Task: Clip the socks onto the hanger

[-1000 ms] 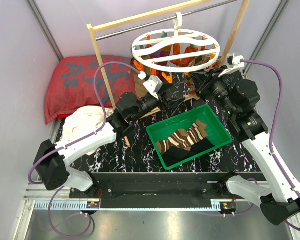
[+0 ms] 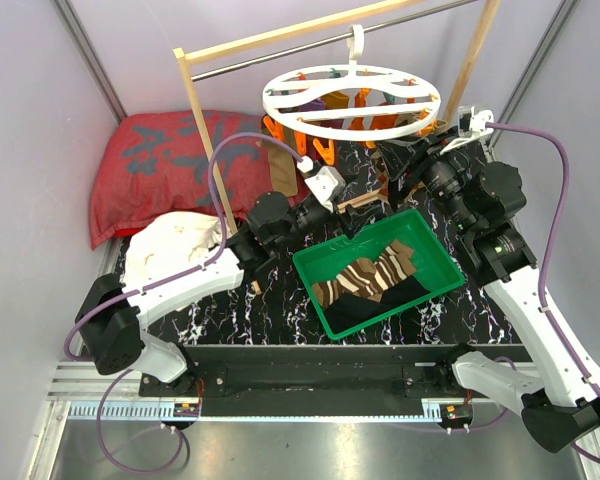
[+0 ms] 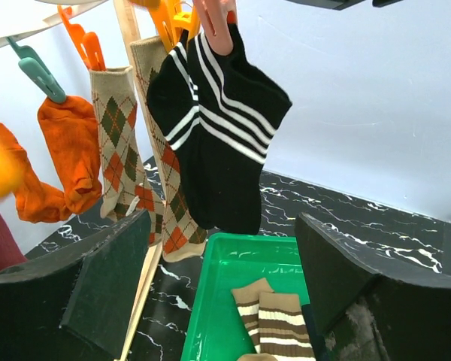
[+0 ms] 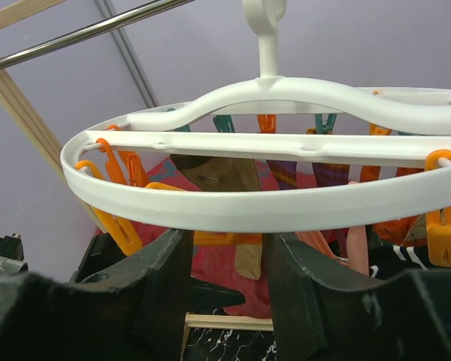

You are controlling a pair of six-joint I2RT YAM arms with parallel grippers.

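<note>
The white round hanger [image 2: 350,74] hangs from the rail, socks clipped beneath. In the left wrist view a black striped sock [image 3: 225,165] hangs under a pink clip [image 3: 214,26], beside argyle and orange socks [image 3: 68,150]. My left gripper [image 2: 345,205] is open below the hanger, nothing between its fingers. My right gripper is at the hanger's rim, its fingers around an orange clip [image 4: 218,238]; whether they grip it is unclear. A green bin [image 2: 430,270] below holds striped and black socks [image 2: 365,280].
A red cushion [image 2: 150,170] and white cloth [image 2: 165,250] lie at the left. The wooden frame [image 2: 205,53] stands around the hanger. Marble table surface shows around the bin.
My left arm has moved right, toward the middle under the hanger. The right arm has barely moved; the bin is unchanged.
</note>
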